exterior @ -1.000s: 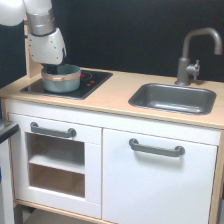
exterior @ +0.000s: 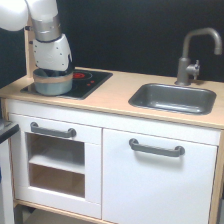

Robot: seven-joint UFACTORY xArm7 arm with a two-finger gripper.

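Note:
A grey-blue pot (exterior: 53, 87) sits on the left part of the black stovetop (exterior: 94, 81). The white robot gripper (exterior: 52, 69) hangs from the upper left, pointing down at the pot, its lower end at or just inside the rim. Its fingers are mostly hidden, so I cannot tell whether they are open or shut or whether they hold the pot.
A steel sink (exterior: 172, 97) with a tap (exterior: 187, 62) is on the right of the wooden counter (exterior: 117, 108). White cabinets with grey handles stand below. The counter between stove and sink is clear.
The gripper has moved down and a little right, to the pot's rim. The pot appears slightly shifted left.

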